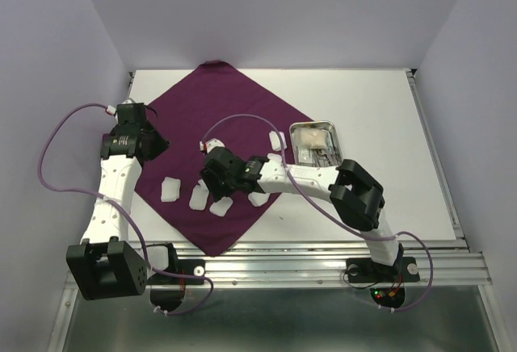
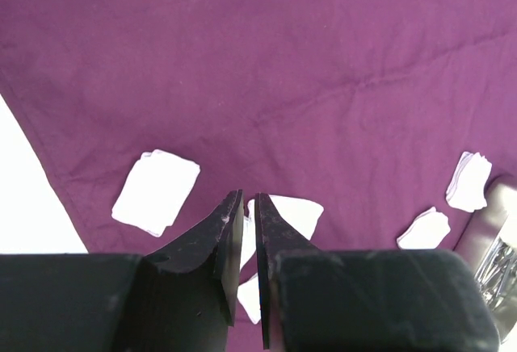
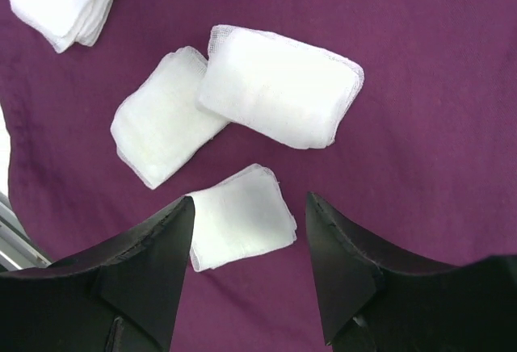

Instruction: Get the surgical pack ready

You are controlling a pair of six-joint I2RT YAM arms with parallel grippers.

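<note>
A purple cloth holds several white gauze pads. My left gripper is high at the cloth's left, its fingertips close together with a narrow gap, above a gauze pad and others; whether anything is between them is not visible. My right gripper stands open over the middle pads, with a gauze pad below between its fingers and two overlapping pads beyond. In the top view its arm hides part of these pads.
A steel tray with instruments and a pale bundle sits at the cloth's right, partly behind the right arm. The white table is bare to the right and at the back.
</note>
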